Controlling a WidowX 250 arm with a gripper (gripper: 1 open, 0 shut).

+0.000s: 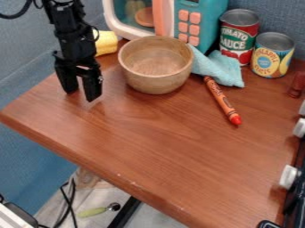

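Note:
My black gripper (pixel 81 87) hangs low over the left part of the wooden table, pointing down, its two fingers apart with nothing visible between them. Just to its right sits an empty wooden bowl (pixel 155 76). A yellow object (pixel 106 42) is partly hidden behind the arm.
A teal toy microwave (pixel 205 18), a blue cloth (pixel 219 69), two cans (pixel 238 40) and an orange crayon (pixel 224 102) fill the back and right. Black equipment lines the right edge. The front of the table (pixel 143 151) is clear.

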